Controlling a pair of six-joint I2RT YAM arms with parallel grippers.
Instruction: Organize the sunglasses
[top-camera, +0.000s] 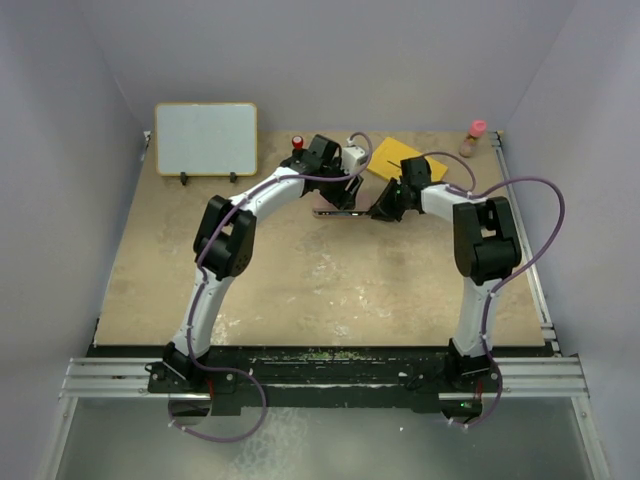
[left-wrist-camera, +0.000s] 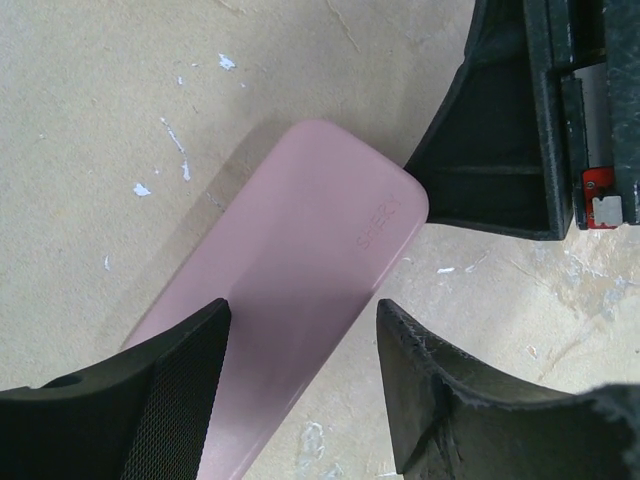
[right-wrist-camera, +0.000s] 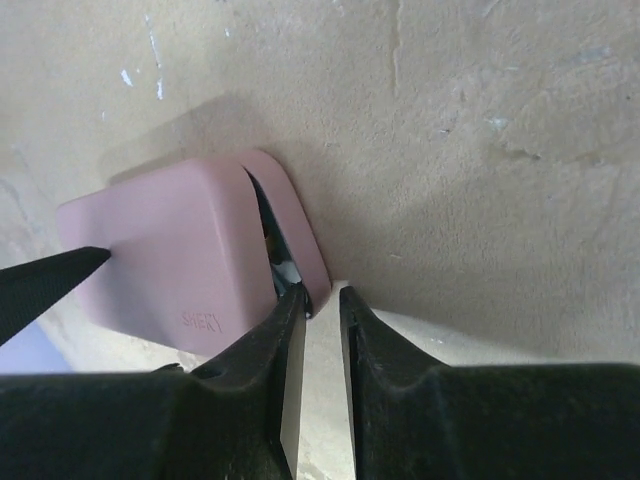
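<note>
A pink glasses case (top-camera: 330, 214) lies on the table under both grippers, its lid lowered to a narrow gap. In the left wrist view the lid (left-wrist-camera: 280, 260) shows "SHERY" lettering, with my left gripper over it, its fingers apart. In the right wrist view the case (right-wrist-camera: 170, 260) shows a slit with dark contents inside. My right gripper is at the case's end, fingertips slightly apart at the rim; whether anything is between them is unclear.
A white board (top-camera: 206, 137) stands at the back left, a yellow sheet (top-camera: 390, 150) lies behind the case, and a pink bottle (top-camera: 473, 138) is at the back right. The front table is clear.
</note>
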